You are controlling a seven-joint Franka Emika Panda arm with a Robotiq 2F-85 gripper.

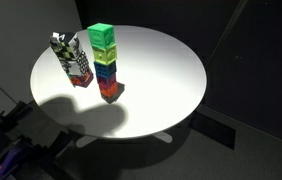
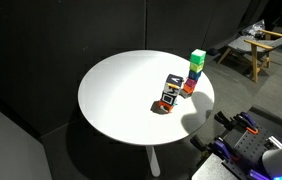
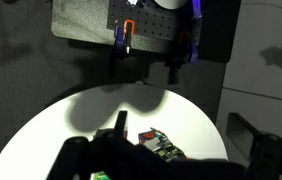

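On the round table stands a colored block tower (image 1: pixel 104 62), green at the top, then yellow, blue and orange-red. Beside it is a second stack (image 1: pixel 72 58) with black-and-white patterned faces. Exterior view 2 shows the colored tower (image 2: pixel 195 72) and the patterned stack (image 2: pixel 170 92) near the table's right side. My gripper (image 2: pixel 209 133) is above the table, high over both stacks. It is open, holding nothing. In the wrist view, its dark fingers partly hide the patterned stack (image 3: pixel 161 143).
Much of the white round table (image 2: pixel 121 95) is bare. The robot's base plate (image 3: pixel 159 20) is clamped onto a raised stand beside it. A wooden-armed chair (image 2: pixel 256 45) stands in the back right, away from the table.
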